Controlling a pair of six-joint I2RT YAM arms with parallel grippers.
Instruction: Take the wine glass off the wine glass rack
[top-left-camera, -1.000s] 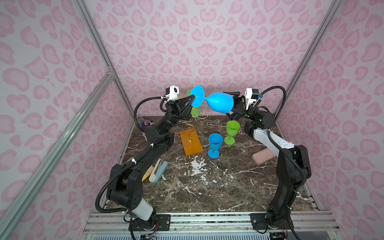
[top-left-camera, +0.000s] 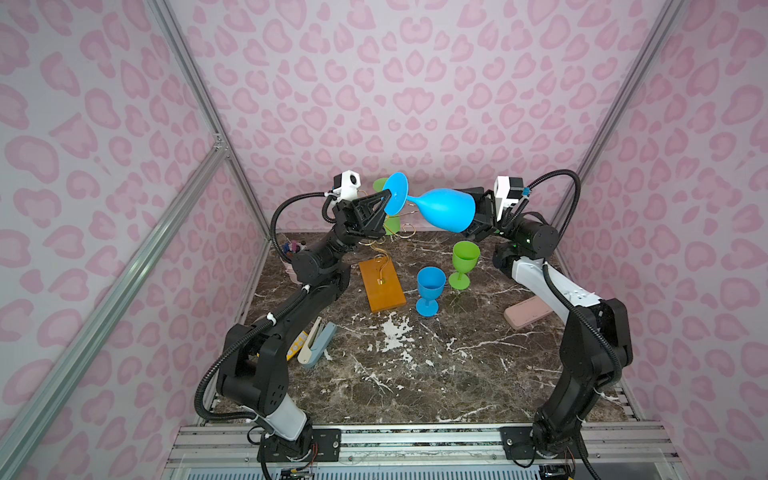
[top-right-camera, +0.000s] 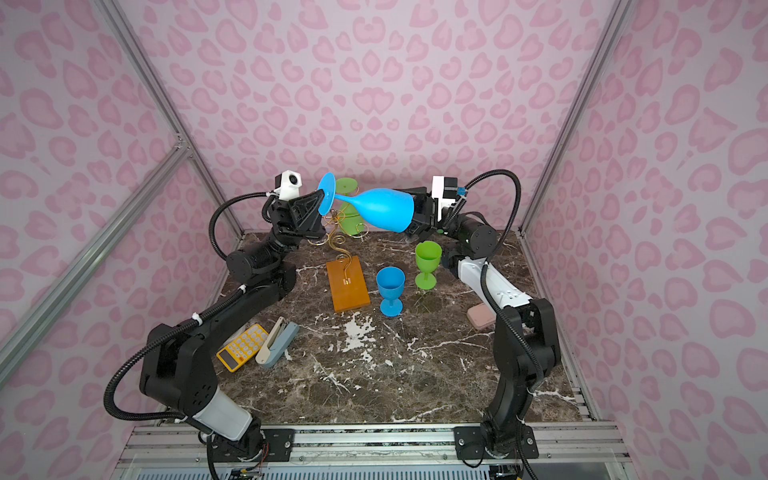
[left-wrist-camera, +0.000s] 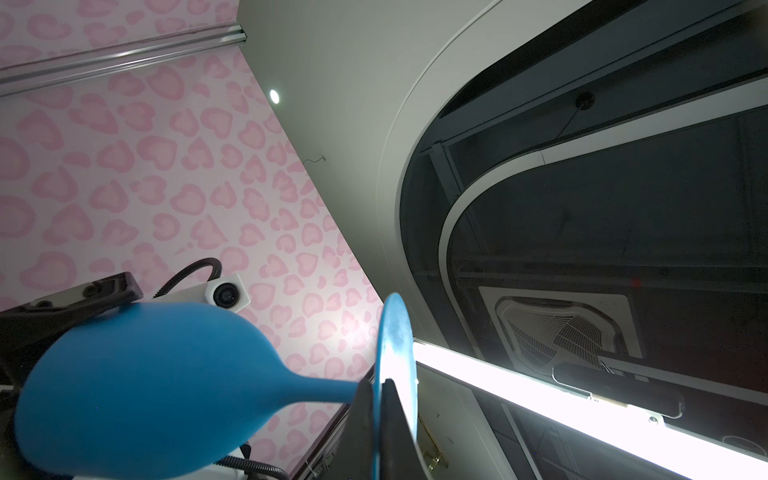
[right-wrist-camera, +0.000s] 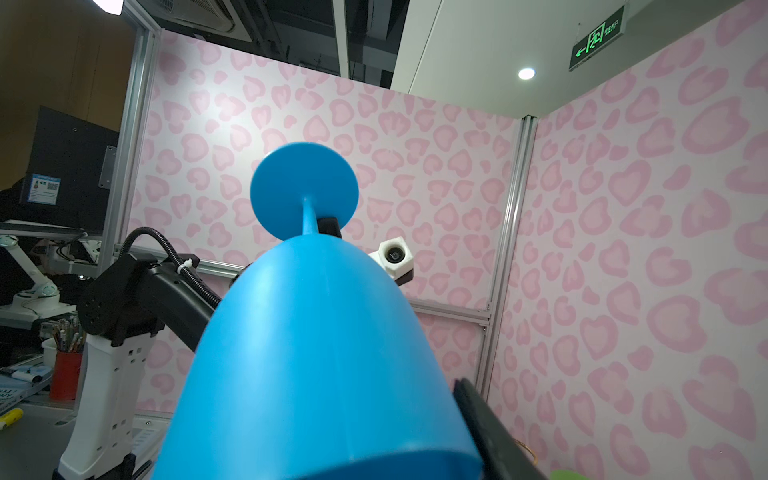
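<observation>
A large blue wine glass (top-left-camera: 444, 209) lies sideways in the air between both arms, foot to the left, bowl to the right. My left gripper is shut on the glass's foot (top-right-camera: 326, 189), which is thin. My right gripper (top-left-camera: 480, 214) is at the bowl end; its fingers are mostly hidden by the bowl in the right wrist view, so I cannot tell how they stand. Behind, the wire rack's wooden base (top-left-camera: 382, 288) rests on the table, with a green glass (top-right-camera: 352, 217) hanging upside down on the rack.
An upright blue goblet (top-right-camera: 390, 281) and green goblet (top-right-camera: 428, 256) stand right of the rack base. A calculator (top-right-camera: 241, 345) and stapler (top-right-camera: 278, 344) lie front left, a pink case (top-left-camera: 528, 312) at the right. The front middle of the table (top-left-camera: 424, 384) is clear.
My right gripper and the glass's bowl have shifted slightly rightward. My left arm has barely moved.
</observation>
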